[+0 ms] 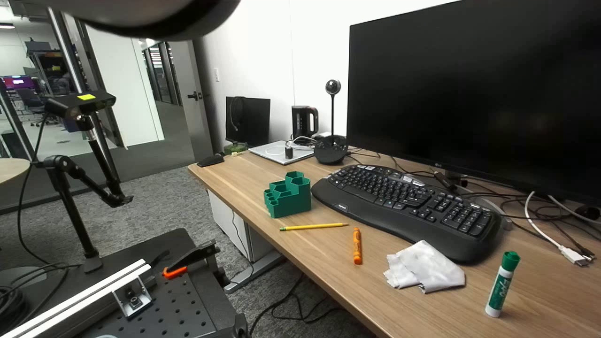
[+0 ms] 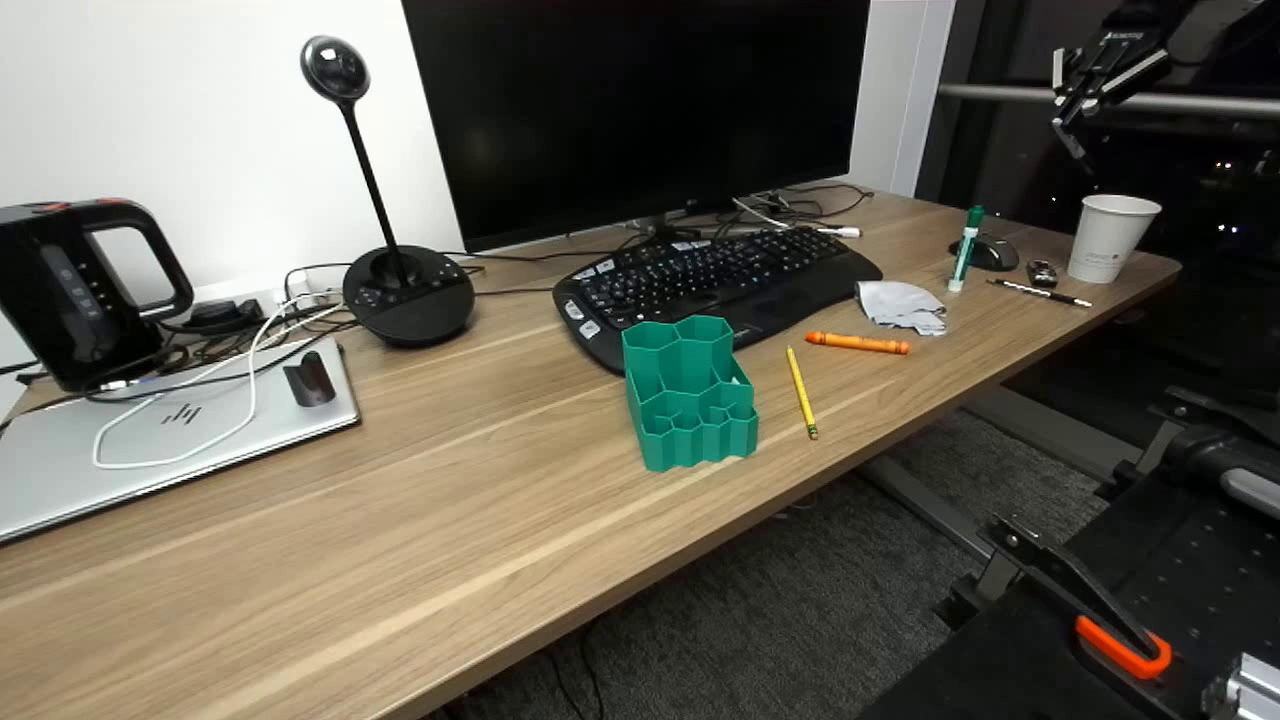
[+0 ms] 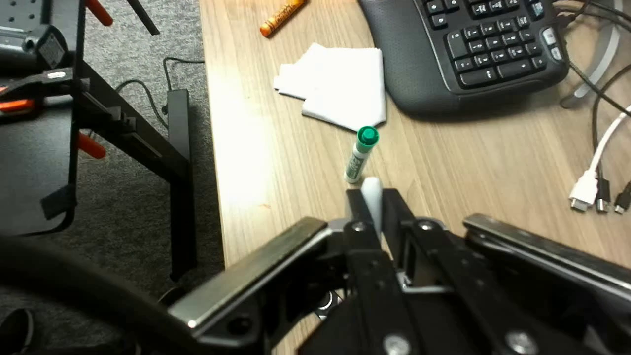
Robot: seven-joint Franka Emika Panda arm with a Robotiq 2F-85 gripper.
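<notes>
Low in the wrist view my gripper is shut on a slim white object (image 3: pixel 372 190), whose rounded tip sticks out past the fingers; the rest is hidden, so I cannot tell what it is. Exterior view 2 has the gripper (image 2: pixel 1072 134) high at the right, in the air above a white paper cup (image 2: pixel 1106 238). On the desk stand a green-capped marker (image 1: pixel 500 287) and a green honeycomb organizer (image 2: pixel 692 396). Between them lie a yellow pencil (image 1: pixel 314 226), an orange crayon-like stick (image 1: pixel 357 246) and a crumpled white cloth (image 1: pixel 426 267).
A black keyboard (image 1: pixel 406 203) spans the desk before a large monitor (image 1: pixel 479 96). Near the cup are a dark pen (image 2: pixel 1039 292) and a mouse (image 2: pixel 990 252). White cable plugs (image 3: pixel 584 190) lie at the side. Bare desk surrounds the organizer's near side.
</notes>
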